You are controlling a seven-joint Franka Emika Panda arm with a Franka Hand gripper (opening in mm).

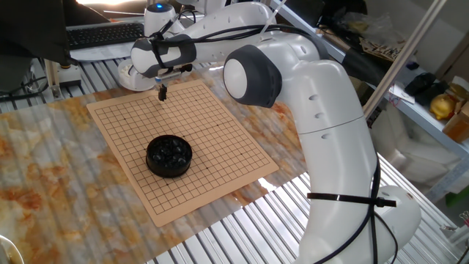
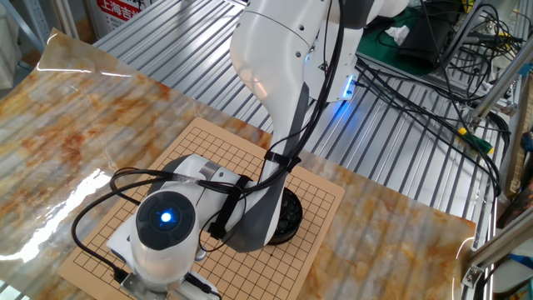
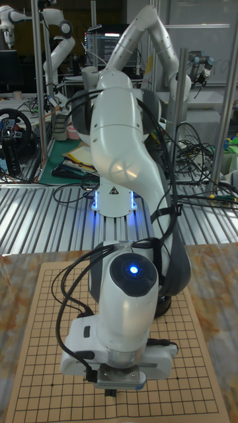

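Observation:
A tan Go board [image 1: 227, 158] printed with a black grid lies flat on the table. On it stands a round black bowl [image 1: 169, 169] holding several dark pieces, left of the board's middle in exterior view 1. My gripper [image 1: 163, 94] points down above the board's far edge, well apart from the bowl. Its dark fingertips look close together, but they are too small to tell how the fingers stand. In exterior view 2 the arm covers part of the bowl [image 2: 288, 218]. From exterior view 3, the gripper's tip [image 3: 110, 392] barely shows beneath the hand.
A white round container [image 1: 136, 76] stands just beyond the board, close to the hand in exterior view 1. A keyboard [image 1: 105, 34] lies farther back. The marbled table cover [image 1: 66, 176] is bare left of the board. Cables hang along the arm.

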